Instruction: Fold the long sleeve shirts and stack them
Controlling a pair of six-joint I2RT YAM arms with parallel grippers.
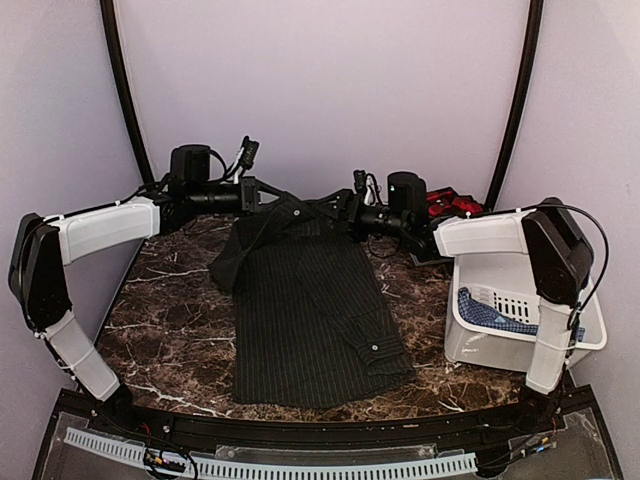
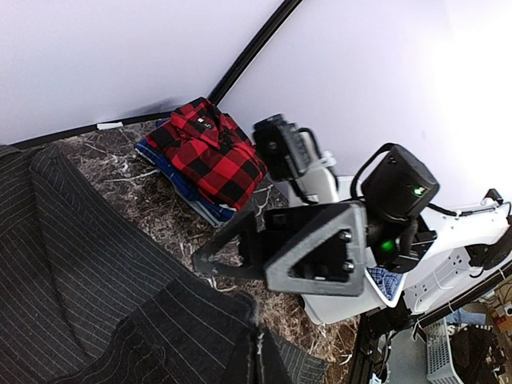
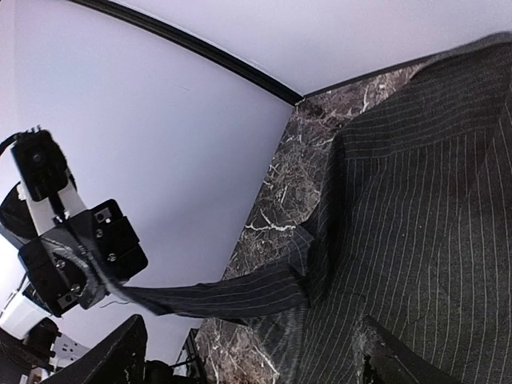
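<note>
A black pinstriped long sleeve shirt point(image 1: 300, 330) lies spread on the marble table, one sleeve laid down its right side with the cuff near the bottom. My left gripper point(image 1: 262, 192) is shut on the other sleeve, lifting it over the shirt's upper part; its fingertips show at the bottom of the left wrist view. My right gripper point(image 1: 335, 208) is part open at the shirt's upper edge, close by the raised sleeve. A folded pile point(image 2: 204, 156) of red plaid and blue shirts lies at the back right.
A white basket point(image 1: 470, 340) with blue checked cloth point(image 1: 485, 312) stands at the right. Bare marble point(image 1: 170, 320) shows left of the shirt. Walls stand at the back and sides.
</note>
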